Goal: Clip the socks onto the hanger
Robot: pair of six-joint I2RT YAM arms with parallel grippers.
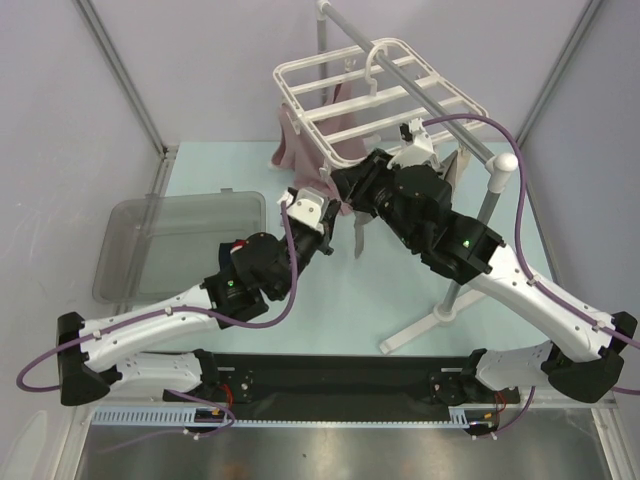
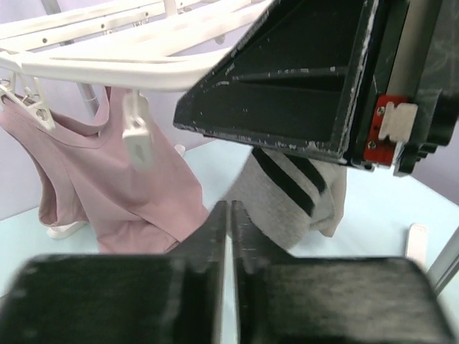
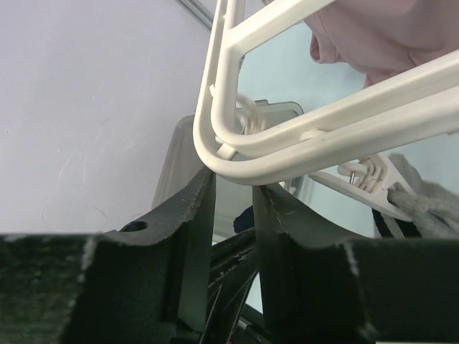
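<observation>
The white hanger rack (image 1: pixel 375 125) hangs from a grey pole. At its front corner my right gripper appears shut on the hanger's rim; the rim (image 3: pixel 251 170) covers its fingertips. Just below and left, my left gripper points inward, its fingertips very close together with a narrow gap and nothing clear between them. A grey sock with black stripes (image 2: pixel 283 186) hangs beyond those fingertips. In the right wrist view the grey sock (image 3: pixel 430 204) is at the lower end of a white clip (image 3: pixel 369 175). A clip with nothing in it (image 2: pixel 138 136) hangs from the near rim.
A pink cloth (image 2: pixel 122 172) hangs from the hanger at the back. On the left of the table stands a grey tray (image 1: pixel 130 205), a dark item (image 1: pixel 227 252) in it. The pole's foot (image 1: pixel 435 318) lies at the right; table centre is free.
</observation>
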